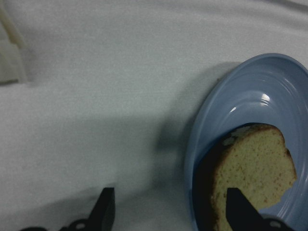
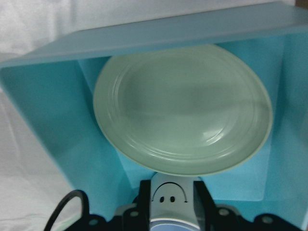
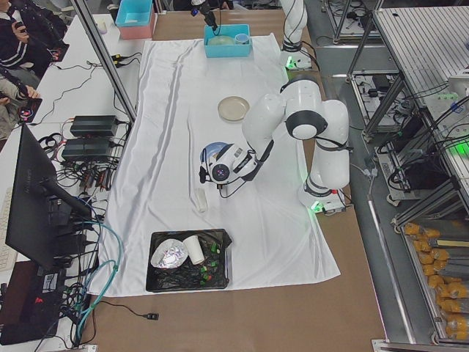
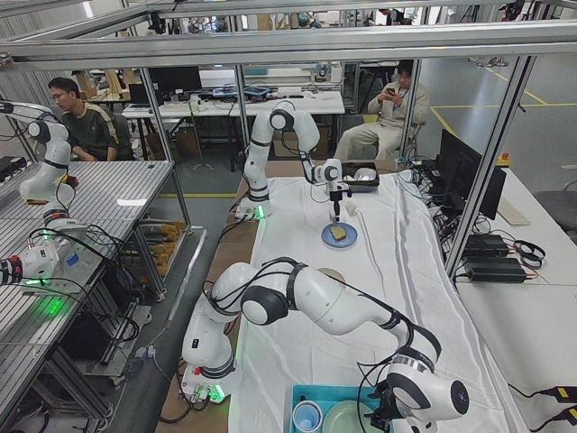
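In the left wrist view a slice of bread [image 1: 255, 168] lies on a blue plate [image 1: 245, 96]. My left gripper is over the plate's edge with its fingers apart, one at the slice, the other over cloth. A pale object [image 1: 9, 57] lies at the upper left. My right gripper is at a blue bin [image 2: 43, 115] holding a green plate [image 2: 183, 110]; a light cup with a drawn face shows between its fingers, and whether they grip it cannot be told.
A beige plate [image 3: 234, 108] lies midway on the white cloth. A black tray [image 3: 189, 279] with a foil bowl and white cylinder stands at the near end.
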